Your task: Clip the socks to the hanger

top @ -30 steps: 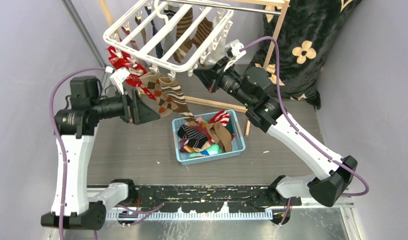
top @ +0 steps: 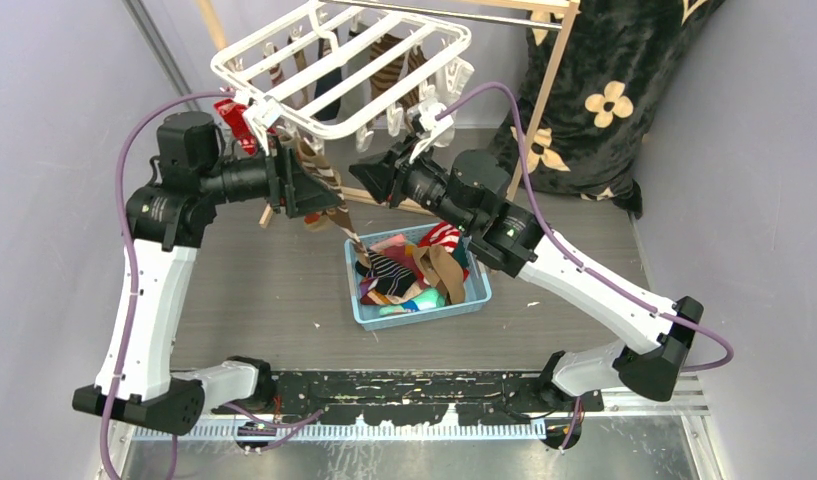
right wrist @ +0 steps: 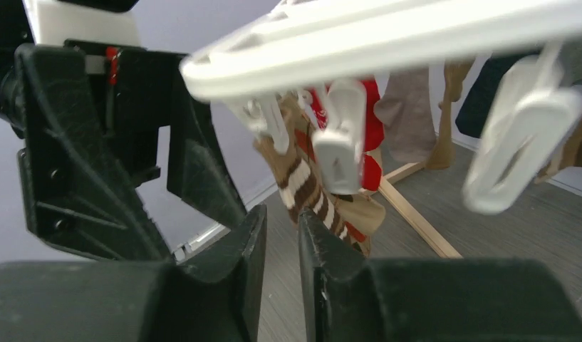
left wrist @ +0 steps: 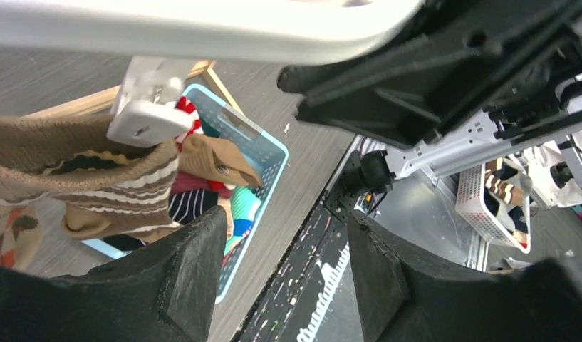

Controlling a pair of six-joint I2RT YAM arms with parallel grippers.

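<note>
The white hanger [top: 384, 103] hangs at the top with several socks on its clips. A brown striped sock dangles from a clip near the hanger's corner, its open cuff showing in the left wrist view. Beside that sock, in the top view, stands my left gripper [top: 319, 195]; the left wrist view shows its fingers [left wrist: 195, 263] apart with nothing between them. My right gripper [top: 359, 180] is below the hanger's front edge, to the right of the sock. A narrow empty gap separates its fingers [right wrist: 252, 263] in the right wrist view.
On the floor under the grippers sits a blue basket [top: 350, 290] of loose socks. Wooden frame posts [top: 544, 90] stand behind the hanger, and a dark cushion [top: 614, 150] leans at the back right. Floor left of the basket is clear.
The hanger has turned and swung. My left gripper has moved up and right to the striped sock. My right gripper has shifted left from its place one second ago.
</note>
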